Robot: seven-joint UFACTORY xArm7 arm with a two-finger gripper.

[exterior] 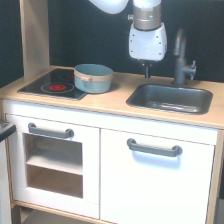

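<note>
A blue-grey pot (94, 84) with a brownish handle sits at the right edge of the black cooktop (53, 86). To its right and higher up, my gripper (147, 72) hangs pointing down, near the back left side of the sink. Its fingers look small and dark, seen nearly edge-on, so their opening does not show. No object is visible beneath the white hand. The pot stands apart from the gripper.
The sink (172, 97) looks empty, with a dark faucet (180, 62) behind it, close right of my hand. Below are an oven with an open front (55, 165) and a white cabinet door (150, 185). Wooden counter (112, 104) is bare between pot and sink.
</note>
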